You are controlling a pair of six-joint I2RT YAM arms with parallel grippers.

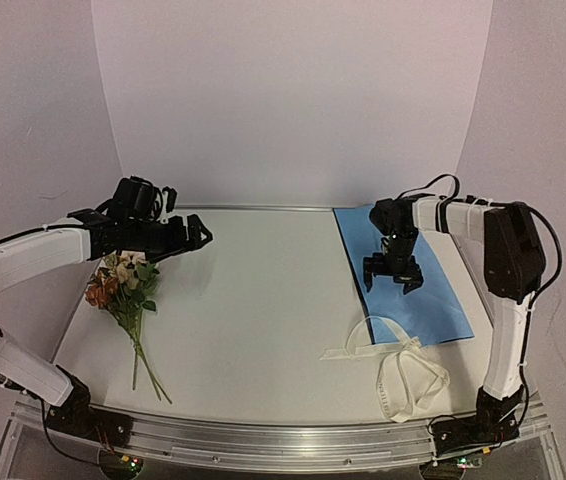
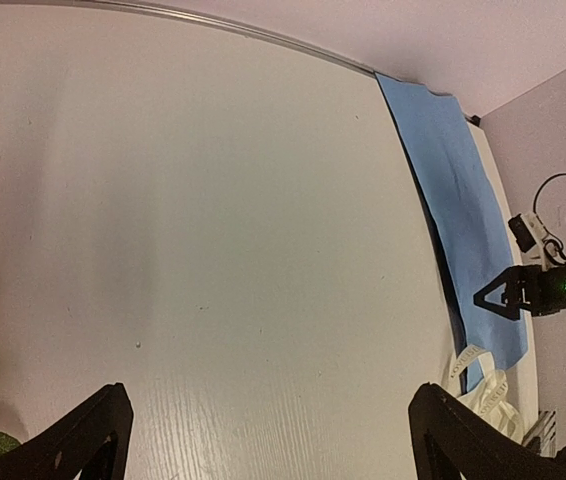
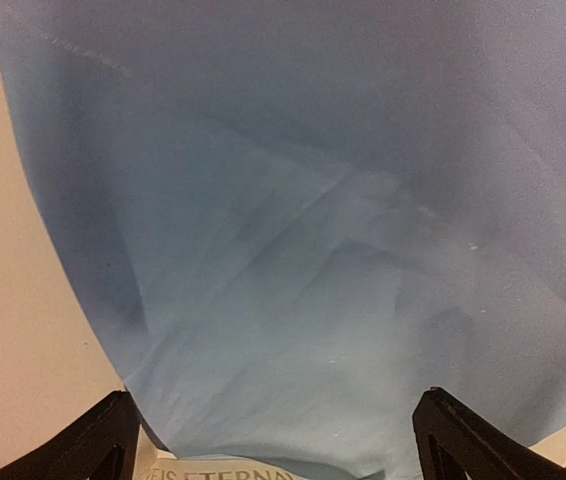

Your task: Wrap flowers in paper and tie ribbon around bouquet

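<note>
At the left of the table lies the bouquet (image 1: 128,290), orange and pale blooms with green leaves, its stems pointing toward the front edge. A sheet of blue wrapping paper (image 1: 433,310) lies flat at the right. Just in front of it, a cream printed ribbon (image 1: 408,370) rests in loose loops. My left gripper (image 1: 201,234) hovers beyond the blooms, its fingers apart and only bare table between them in the left wrist view. Above the blue paper hangs my right gripper (image 1: 392,285), pointing down, open and empty; the ribbon's lettered edge (image 3: 223,470) shows low in the right wrist view.
The middle of the white table (image 1: 263,320) is bare. A metal rail (image 1: 283,425) runs along the front, and plain walls close in the back and both sides. The right arm's cable (image 1: 560,250) loops beside the right wall.
</note>
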